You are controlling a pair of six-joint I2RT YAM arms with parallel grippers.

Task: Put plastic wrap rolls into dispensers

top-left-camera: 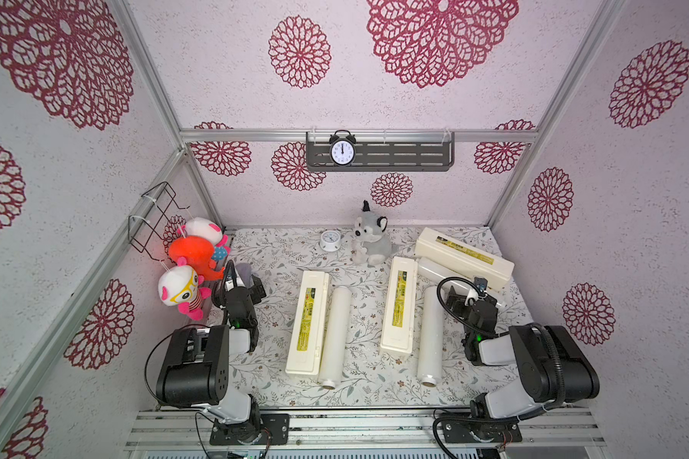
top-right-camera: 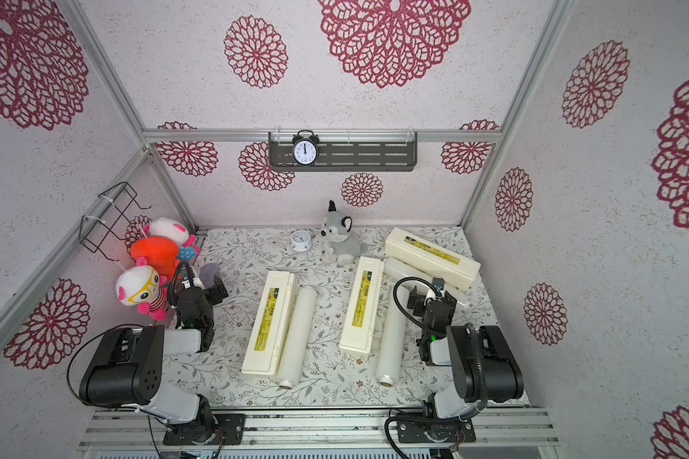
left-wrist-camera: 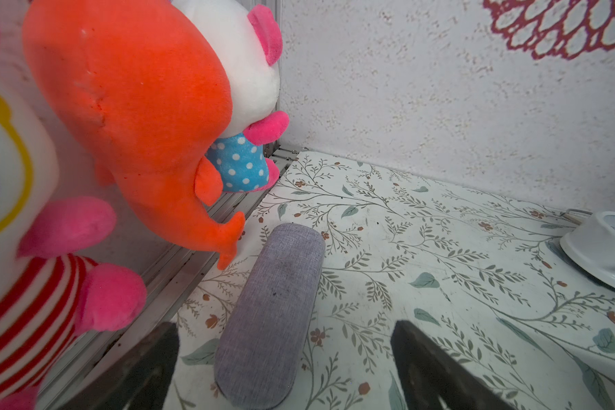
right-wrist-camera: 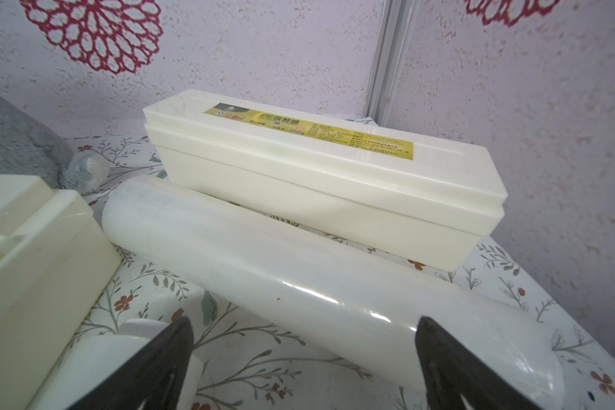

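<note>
Three cream dispensers with yellow labels have their lids down: the left dispenser [top-left-camera: 297, 348], the middle dispenser [top-left-camera: 388, 325] and the back right dispenser [right-wrist-camera: 307, 184]. Beside each lies a white wrap roll on the table: the left roll [top-left-camera: 335, 336], the middle roll [top-left-camera: 431, 344] and the back right roll [right-wrist-camera: 321, 287], partly behind my right arm from above. My right gripper is open, close in front of the back right roll, nothing held. Over at the left, near the plush toys, my left gripper stands open and empty.
A grey elongated pad [left-wrist-camera: 273, 314] lies on the table ahead of my left gripper. Plush toys [left-wrist-camera: 136, 89] hang at the left edge. A grey plush dog [top-left-camera: 372, 241] and a small white dial [top-left-camera: 330, 241] stand at the back. Floral table [top-left-camera: 268, 375] shows bare left of centre.
</note>
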